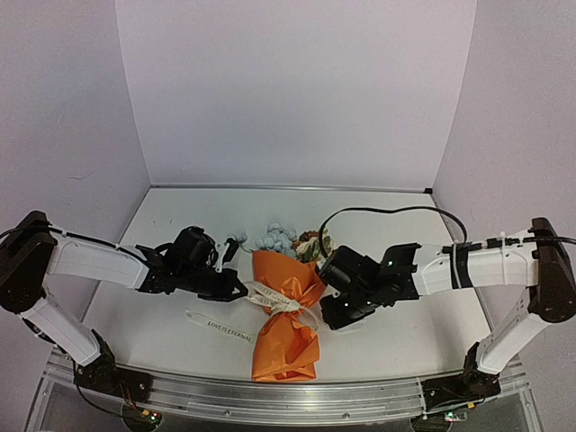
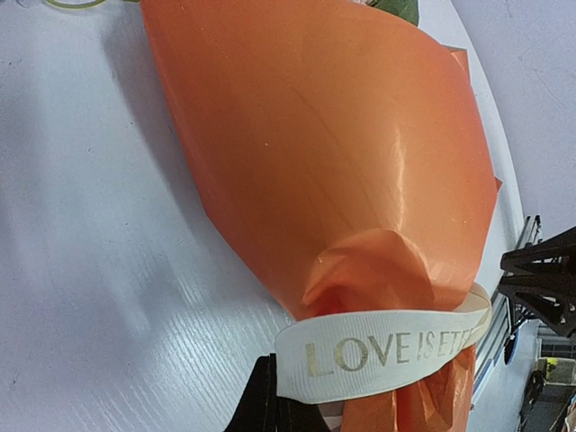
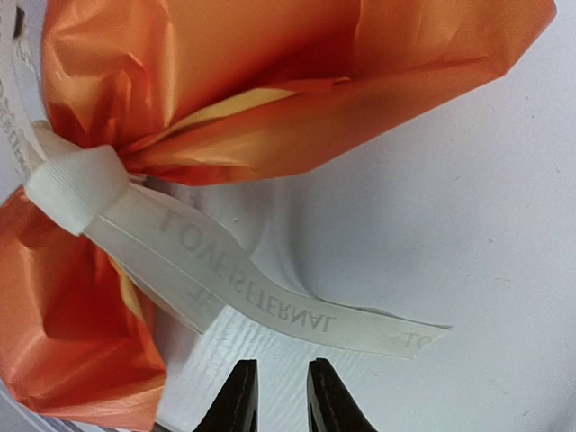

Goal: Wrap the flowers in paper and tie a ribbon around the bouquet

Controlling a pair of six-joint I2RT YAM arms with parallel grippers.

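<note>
Orange paper (image 1: 286, 351) wraps the bouquet, which lies on the table, pinched in at its middle. Around that waist runs a white lettered ribbon (image 2: 387, 353), with a knot (image 3: 79, 187) at the front. My left gripper is shut on a loop of this ribbon, left of the waist. To the right of the bouquet, my right gripper stands open, nothing between its fingers. A ribbon tail (image 3: 270, 306) lies on the table just ahead of those fingers. Another tail (image 1: 220, 326) stretches out at the left. Blue and cream flowers (image 1: 277, 238) show at the bouquet's far end.
The white table (image 1: 180, 360) is bare along both sides. A metal rail (image 1: 288, 396) edges the front. Pale walls (image 1: 288, 90) close in the back and sides. A black cable (image 1: 396, 211) arches over the right arm.
</note>
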